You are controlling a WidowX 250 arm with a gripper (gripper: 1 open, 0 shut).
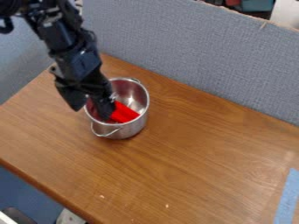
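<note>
A steel pot [133,125] with a wire handle stands on the wooden table, left of centre. A red object [122,112] lies inside it. My black gripper [89,102] hangs over the pot's left part, covering some of the red object; its fingertips are dark and blurred, and I see nothing clearly held between them.
The wooden table [211,149] is bare to the right and in front of the pot. A grey padded wall [193,48] runs along the back, and a blue strip [285,197] lies at the lower right.
</note>
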